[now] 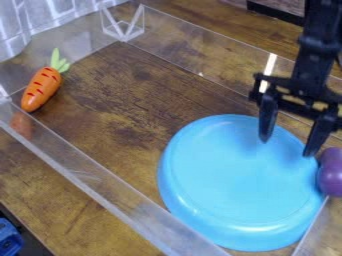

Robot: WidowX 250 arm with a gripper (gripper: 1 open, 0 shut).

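Note:
My gripper (289, 128), black and motion-blurred, hangs at the upper right over the back edge of a large light-blue round plate (234, 185), its two fingers spread apart with nothing seen between them. A purple round object (330, 176) sits at the plate's right, partly cut off by the frame. An orange toy carrot (42, 88) with green leaves lies at the far left.
Clear plastic walls enclose the wooden floor (120, 120) on several sides. The floor between the carrot and the plate is clear. A small blue object (7, 238) shows at the lower left corner.

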